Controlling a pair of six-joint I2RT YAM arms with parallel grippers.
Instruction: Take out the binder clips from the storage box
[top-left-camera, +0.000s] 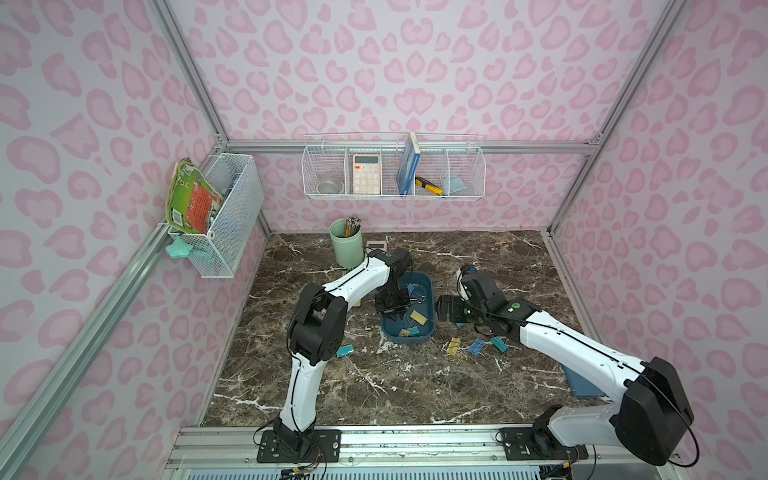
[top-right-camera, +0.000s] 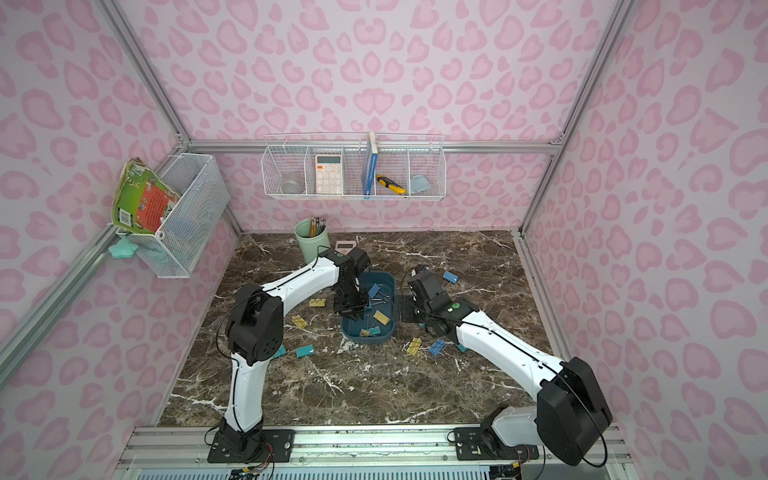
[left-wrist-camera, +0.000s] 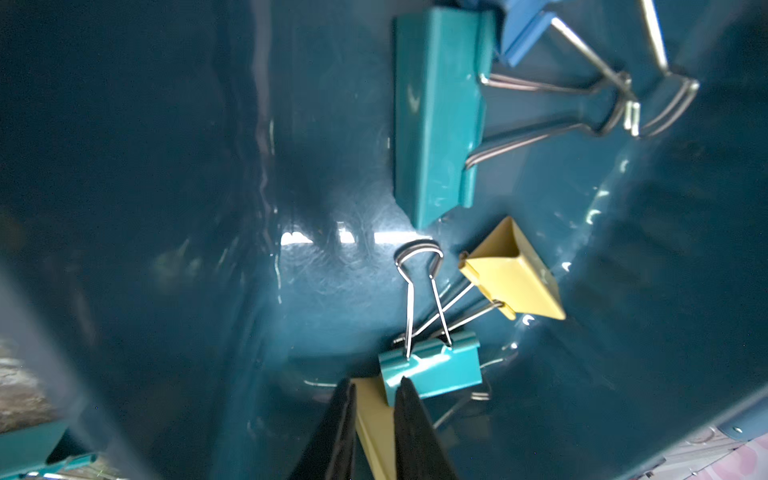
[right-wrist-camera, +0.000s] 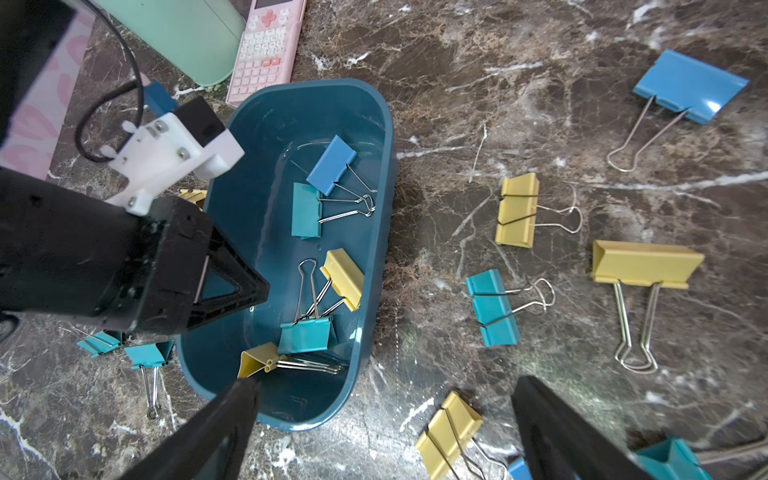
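The blue storage box (right-wrist-camera: 384, 184) stands mid-table with several binder clips inside. In the left wrist view these are a large teal clip (left-wrist-camera: 436, 112), part of a blue clip (left-wrist-camera: 524, 28), a yellow clip (left-wrist-camera: 516, 276), a small teal clip (left-wrist-camera: 436, 369) and another yellow clip (left-wrist-camera: 374, 424). My left gripper is over the box's interior, its fingers a little apart. The lower yellow clip shows between and beyond them; no grip on it shows. To the box's right, my right gripper hangs above the table, wide open and empty.
Loose clips lie on both sides of the box, such as a blue clip (right-wrist-camera: 689, 86) and a yellow clip (right-wrist-camera: 646, 264) on the right. A pink calculator (right-wrist-camera: 264, 52) and green pen cup (top-left-camera: 347, 246) stand behind. The front table is clear except for a flat blue object at the right.
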